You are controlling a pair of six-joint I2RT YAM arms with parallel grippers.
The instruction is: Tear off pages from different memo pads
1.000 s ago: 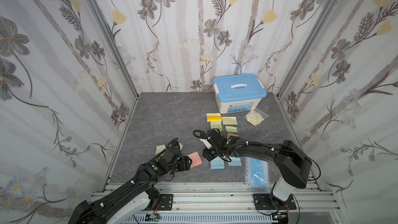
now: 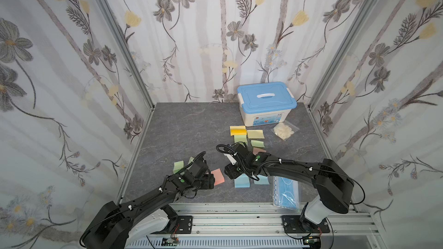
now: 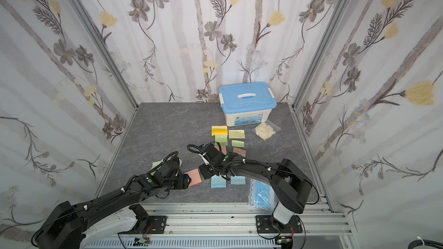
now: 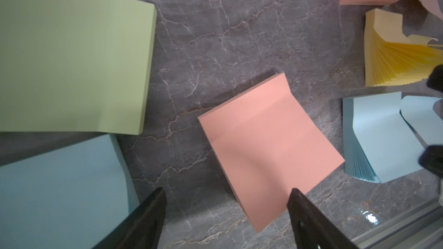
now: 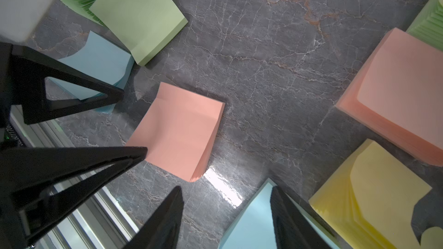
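Note:
A pink memo pad [image 4: 272, 138] lies flat on the grey table, between my two grippers in the top left view. My left gripper is open at its near-left side. From the right wrist view, one of the left fingers [image 5: 133, 153] overlaps the corner of the pink pad [image 5: 180, 126], and nothing looks gripped. My right gripper is open too, on the pad's right side, its fingers empty. Below and partly between them in that view is a blue pad [image 5: 258, 226]. Contact between fingers and pad cannot be judged.
Green [image 5: 140, 18] and blue [image 5: 99, 60] pads lie on the left, partly behind my left arm. To the right are a yellow pad [image 5: 383, 189] and another pink pad [image 5: 406, 92]. A lidded box [image 2: 266, 103] stands at the back right; the back-left table is clear.
Over the last second my left gripper has edged right towards the pink pad. Both arms have changed pose slightly, the right gripper drifting a little left. The pads have stayed in place.

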